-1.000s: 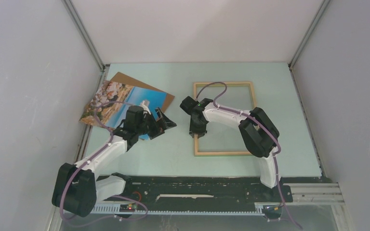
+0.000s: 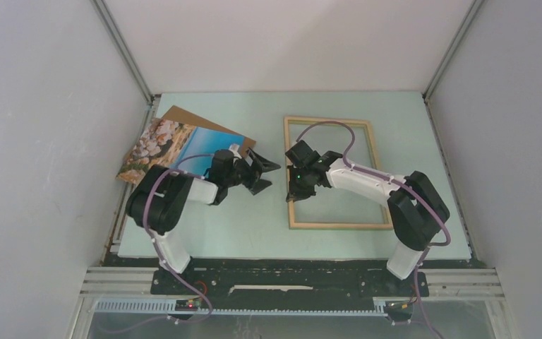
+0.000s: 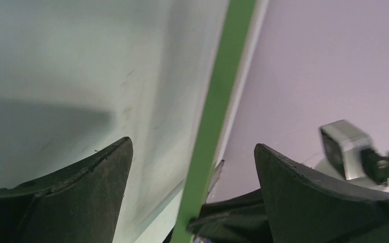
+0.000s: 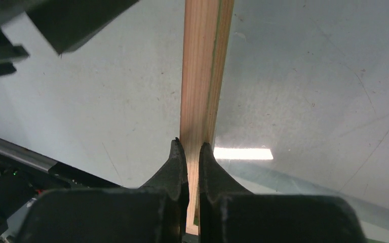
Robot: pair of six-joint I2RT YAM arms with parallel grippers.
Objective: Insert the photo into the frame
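A wooden frame (image 2: 328,225) lies on the right half of the table, green-edged below. My right gripper (image 2: 291,194) is shut on its left bar, seen close up as a pale wooden strip (image 4: 197,76) in the right wrist view. My left gripper (image 2: 265,171) stands open just left of that bar; in the left wrist view a green strip (image 3: 212,111) runs between its fingers. The photo (image 2: 155,148), blossoms and blue, lies at the back left on a brown board (image 2: 183,113), partly hidden by the left arm.
The table (image 2: 212,244) is clear at the front centre and behind the frame. White walls bound both sides and the back, with a metal rail along the front edge.
The left gripper has moved right and up in the top view, toward the frame. The right gripper has moved slightly right, and the frame has shifted a little with it.
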